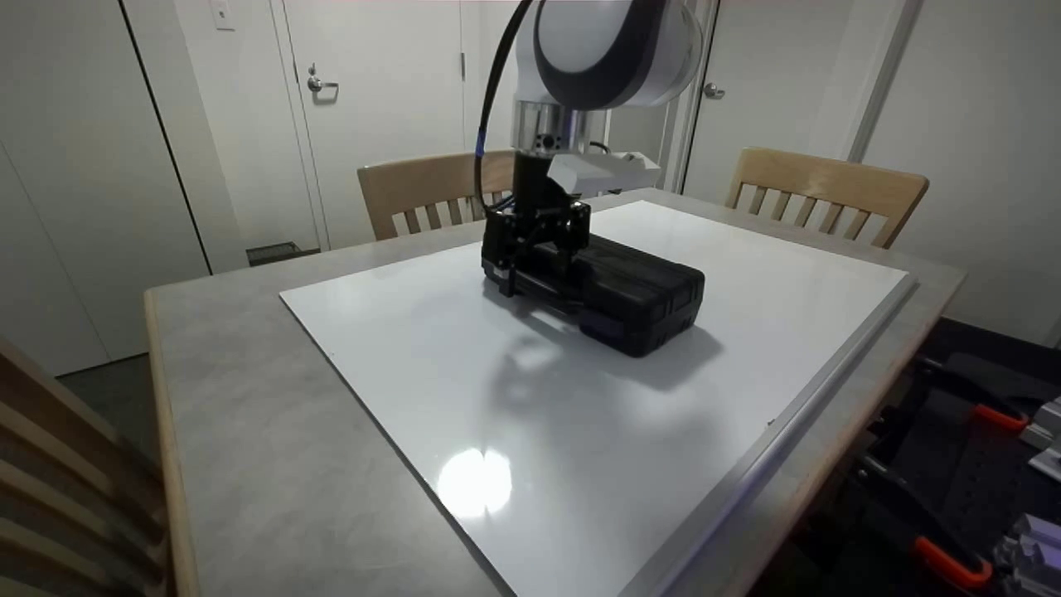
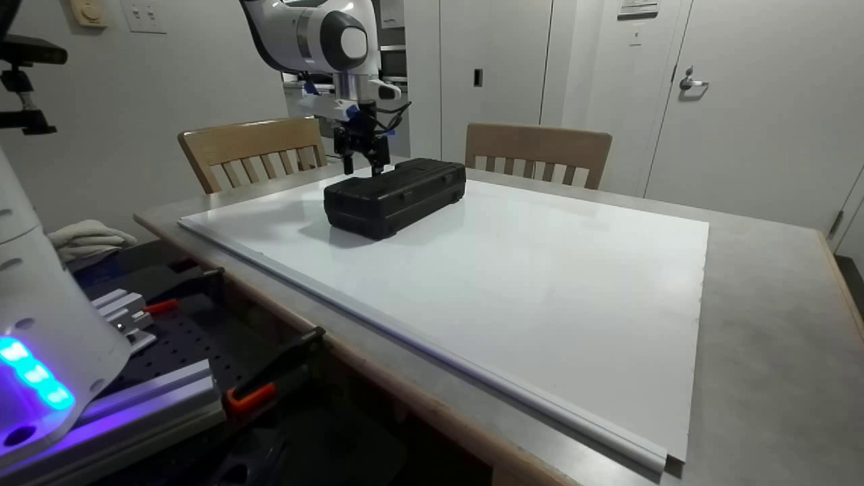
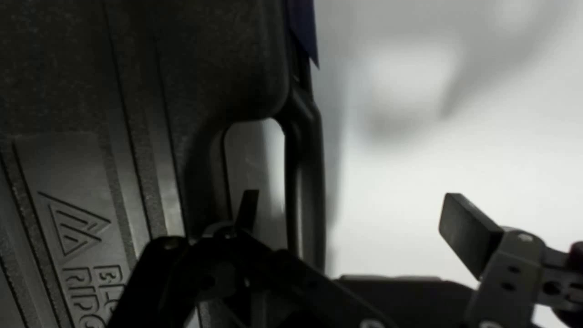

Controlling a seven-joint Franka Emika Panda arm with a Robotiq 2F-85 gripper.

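Observation:
A black hard case (image 1: 646, 283) lies flat on a white board, its long handle (image 3: 309, 186) running along one side. My gripper is open over that side. In the wrist view one finger appears over the slot between handle and case body, while the other finger (image 3: 471, 236) is out beyond the handle, above the white surface. The handle lies between them with clear space on the outer side. Exterior view 2 has the gripper (image 2: 362, 169) behind the case (image 2: 397, 194), its lower fingertips partly hidden there. Whether a finger touches the case, I cannot tell.
The white board (image 1: 428, 368) is otherwise bare, with a raised rail (image 2: 453, 356) along one edge. Wooden chairs (image 1: 826, 184) stand round the grey table (image 1: 268, 428). Clamps with orange grips (image 2: 251, 397) lie beside the robot's base.

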